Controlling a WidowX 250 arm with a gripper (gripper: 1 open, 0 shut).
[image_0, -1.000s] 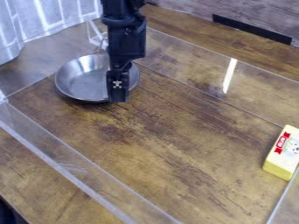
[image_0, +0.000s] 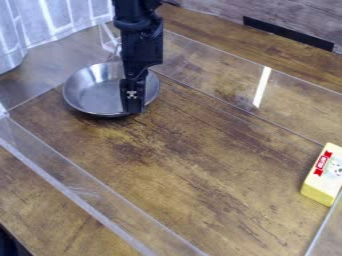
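Observation:
A shiny silver metal bowl (image_0: 94, 92) rests on the wooden table at the upper left. My black gripper (image_0: 134, 100) reaches down from the top over the bowl's right side, its fingertips low at or inside the rim. Whether its fingers are open or shut, and whether anything is between them, I cannot tell at this size.
A yellow box (image_0: 321, 178) with a red label lies at the right edge. A pale, folded curtain or cloth hangs at the far upper left. The middle and lower part of the table (image_0: 187, 190) is bare.
The gripper has shifted very slightly. The bowl and the yellow box look unmoved.

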